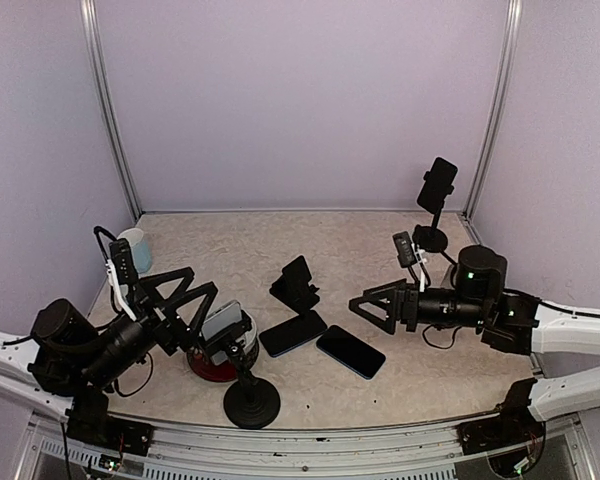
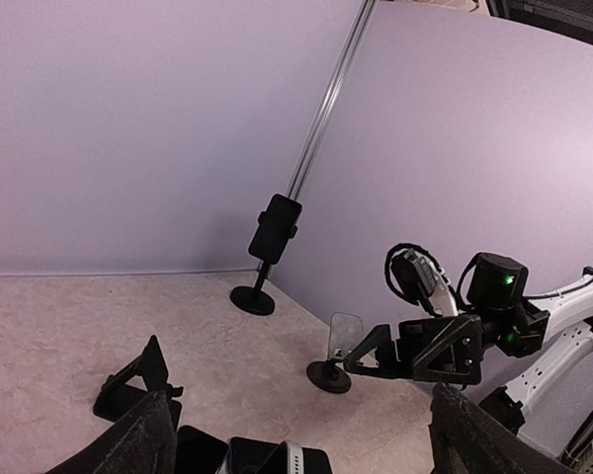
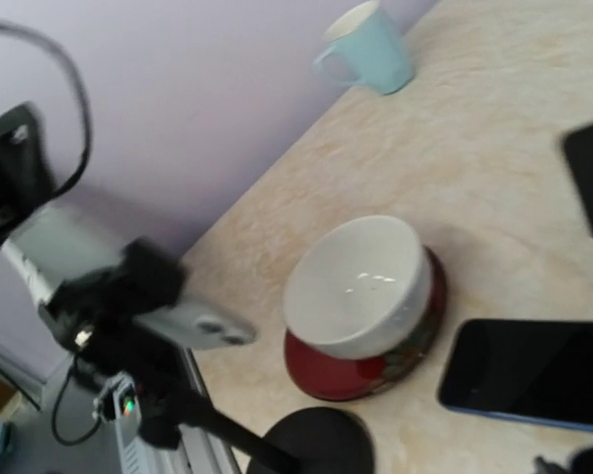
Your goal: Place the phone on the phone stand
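Observation:
Two dark phones lie flat: one [image 1: 292, 333] near the centre, one [image 1: 350, 350] nearer the front right. A black stand [image 1: 250, 402] holds a silver phone [image 1: 220, 322] at the front left. My left gripper [image 1: 192, 298] is open above and left of it, nothing between its fingers. A small black folding stand [image 1: 295, 285] stands behind the flat phones. My right gripper [image 1: 373, 309] is open over the table, right of them, empty. A tall black stand with a dark plate or phone [image 1: 437, 185] stands at the back right.
A white bowl [image 3: 356, 286] on a red plate [image 3: 326, 372] sits behind the front stand. A blue mug [image 3: 376, 54] stands at the back left. The rear middle of the table [image 1: 240, 240] is clear.

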